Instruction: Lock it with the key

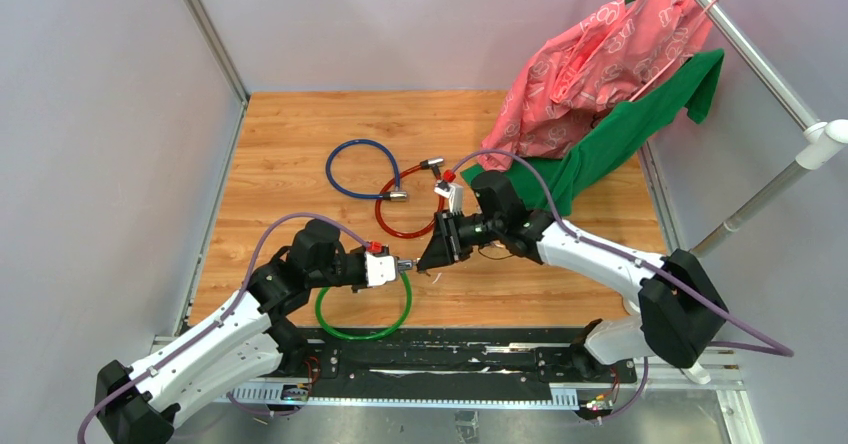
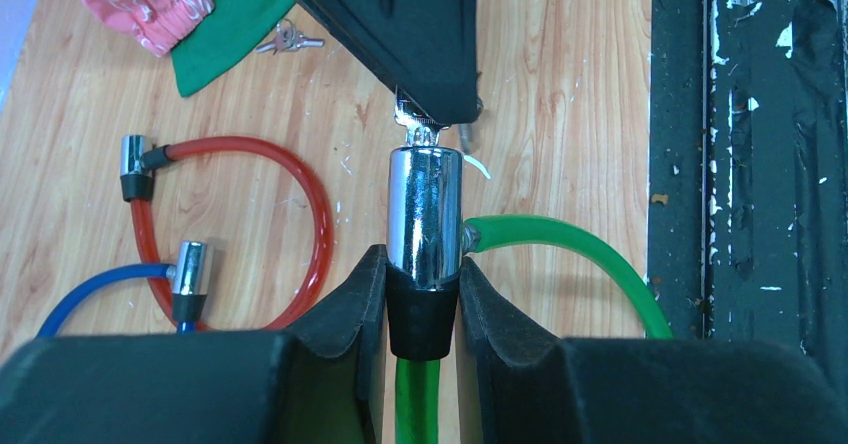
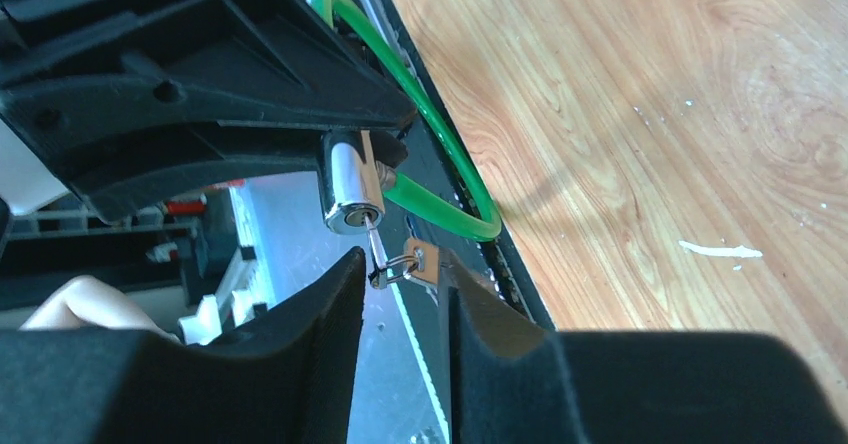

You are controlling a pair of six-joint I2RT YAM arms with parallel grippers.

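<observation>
The silver lock cylinder of the green cable lock (image 2: 425,224) is held upright in the left wrist view by my left gripper, shut on its black end. In the right wrist view a key (image 3: 377,249) sits in the cylinder's face (image 3: 350,184), with a ring and further keys (image 3: 425,259) hanging from it. My right gripper is part open, its fingertips on either side of the key and ring; whether they touch is unclear. In the top view the two grippers meet low in the middle, over the green cable (image 1: 362,334).
A blue cable lock (image 1: 362,142) and a red one (image 1: 405,234) lie behind the grippers. Pink cloth (image 1: 590,74) and green cloth (image 1: 640,134) hang at the back right. The left part of the wooden table (image 1: 280,134) is clear.
</observation>
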